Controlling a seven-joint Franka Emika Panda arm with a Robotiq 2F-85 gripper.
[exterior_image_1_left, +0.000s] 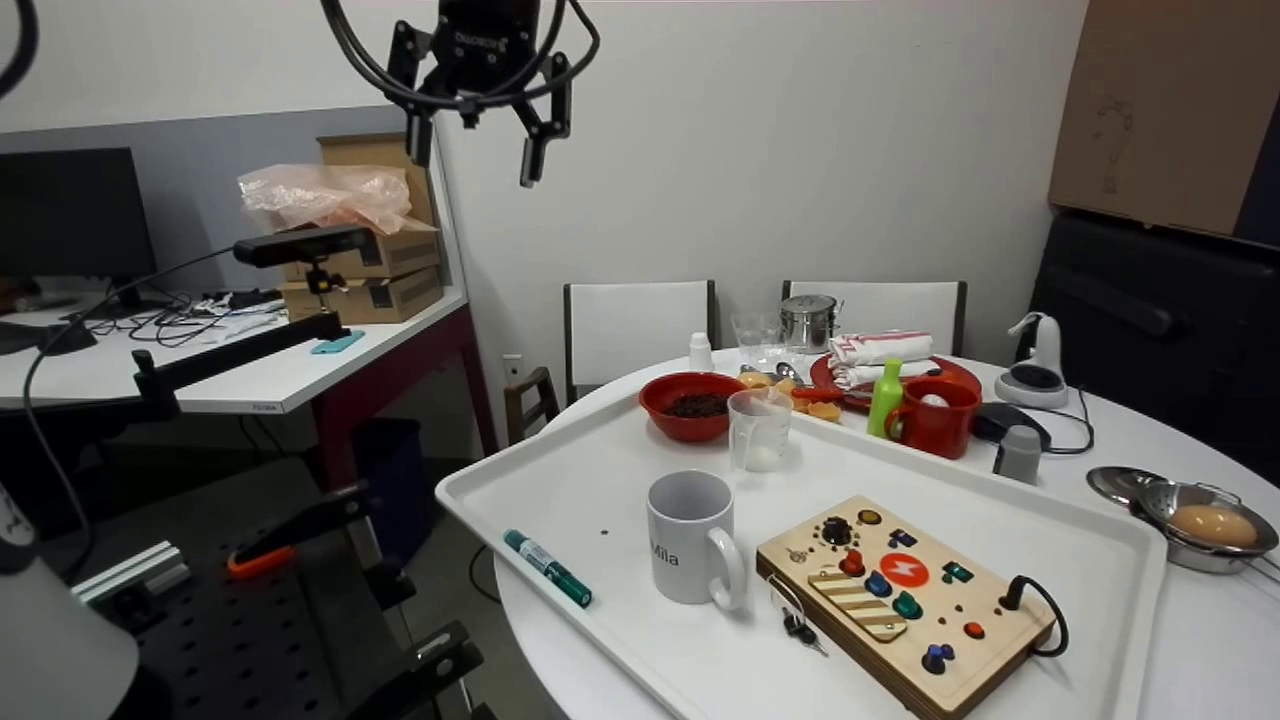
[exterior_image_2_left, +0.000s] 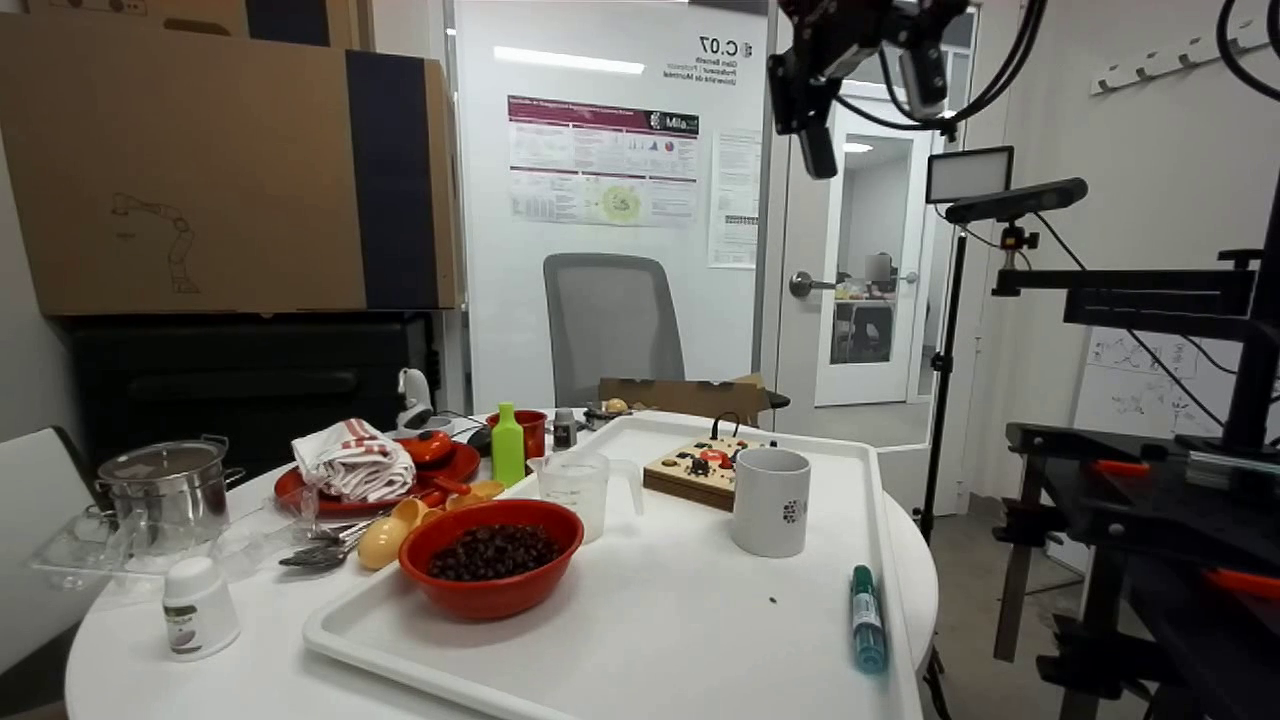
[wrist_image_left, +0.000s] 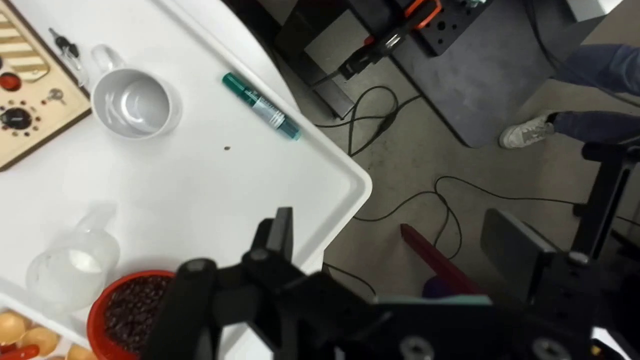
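High above the table's left side, my gripper (exterior_image_1_left: 475, 168) hangs open with nothing between its fingers. In the wrist view its two fingers (wrist_image_left: 280, 235) stand wide apart over the tray's corner and the floor. A white tray (exterior_image_1_left: 576, 480) holds a grey mug (exterior_image_1_left: 692, 540) with its handle to the right, a green marker (exterior_image_1_left: 548, 566), and a wooden board (exterior_image_1_left: 908, 606) with knobs and switches. At the tray's far end are a red bowl (exterior_image_2_left: 480, 582) of dark beans and a clear measuring cup (exterior_image_2_left: 576, 492). The mug is upright and its inside looks empty from above.
Beyond the tray stand a green bottle (exterior_image_1_left: 885, 398), a red mug (exterior_image_1_left: 939, 414), a red plate with a striped towel (exterior_image_2_left: 351, 458), a steel pot (exterior_image_2_left: 166, 492) and a white bottle (exterior_image_2_left: 199, 608). The tray's middle is mostly bare, apart from a small dark speck.
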